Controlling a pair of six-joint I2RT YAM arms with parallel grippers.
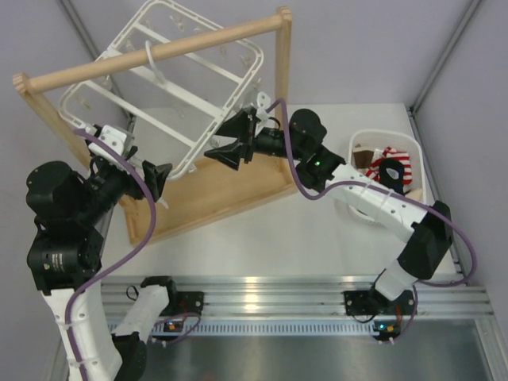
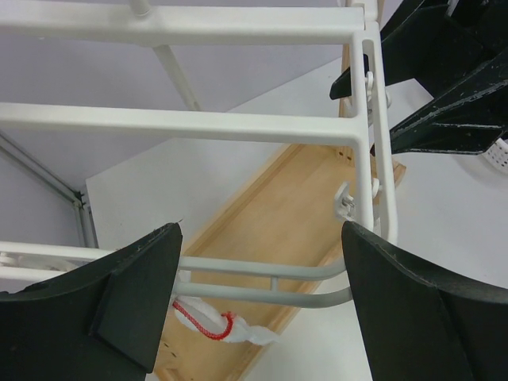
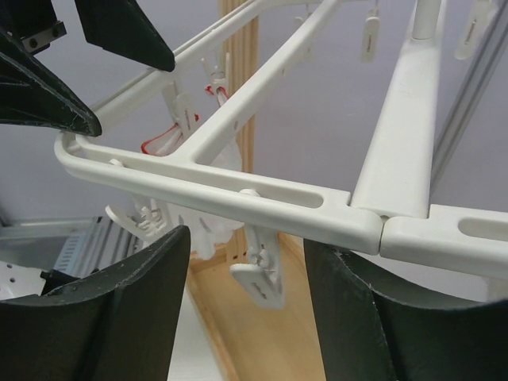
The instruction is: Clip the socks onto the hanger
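Note:
The white rack hanger (image 1: pixel 186 99) hangs tilted from a wooden bar. My left gripper (image 1: pixel 147 163) is at its front left end, with spread fingers (image 2: pixel 111 298) on either side of the hanger corner. Beneath that end dangles a white sock with red trim (image 2: pixel 218 319); its upper part is hidden, and I cannot tell how it is held. My right gripper (image 1: pixel 214 145) is at the front right edge, its fingers (image 3: pixel 135 302) parted. Between them in the right wrist view hangs a white clip (image 3: pixel 258 274), with visible gaps to both fingers.
The wooden stand's crossbar (image 1: pixel 163 49) spans above the hanger, and its base board (image 1: pixel 210 194) lies below. More clips (image 3: pixel 371 36) hang along the hanger. A white basket (image 1: pixel 421 178) with red-striped and dark items stands at the right. The front of the table is clear.

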